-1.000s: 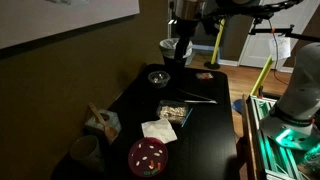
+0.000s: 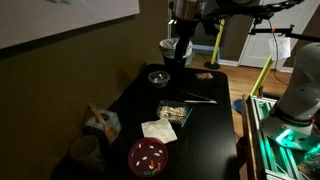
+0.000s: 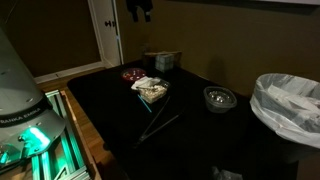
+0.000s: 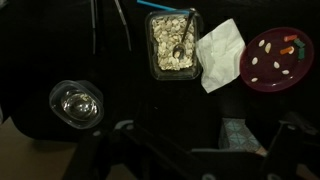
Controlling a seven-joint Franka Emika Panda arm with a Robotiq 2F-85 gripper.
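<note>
My gripper [image 3: 140,14] hangs high above the black table, its fingers apart and nothing between them. Along the bottom of the wrist view the gripper shows as dark, spread shapes. Below it lies a clear container [image 4: 172,48] of pale flakes, with a spoon [image 4: 182,35] resting in it. A white paper towel [image 4: 221,54] is beside the container. Farther along, a dark red plate [image 4: 277,58] carries several small white, orange and green pieces. A clear bowl [image 4: 76,103] stands apart on the other side; its contents are hard to make out.
A greyish box [image 2: 103,125] stands near the wall. A pair of thin tongs lies on the table. Beyond the table's end is a bin with a white liner [image 3: 290,100]. Bare black tabletop [image 2: 205,135] stretches along the robot's side.
</note>
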